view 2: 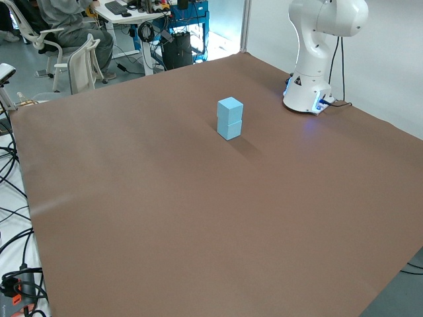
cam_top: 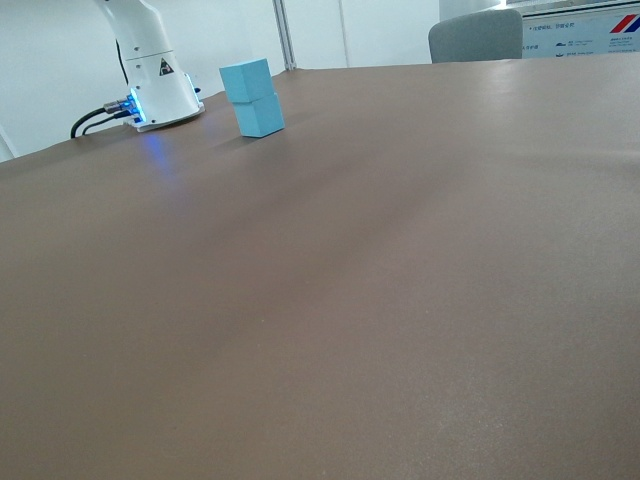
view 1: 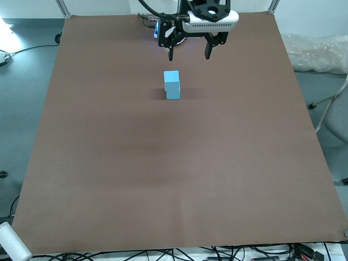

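Note:
Two light blue cubes, one on top of the other (view 1: 172, 81) (cam_top: 253, 98) (view 2: 229, 117), stand on the brown table (view 1: 179, 163). In the left view my black gripper (view 1: 189, 55) hangs at the top of the frame, above and behind the cubes in the image and apart from them. Its two fingertips are spread wide with nothing visible between them. In the top and right views only the white arm base and lower arm show at the back; the gripper is out of frame.
The rest of the tabletop is clear. The white arm base (view 2: 307, 92) with cables stands on the table's back edge. Chairs, a desk with a seated person, and cable bundles lie beyond the table's edges.

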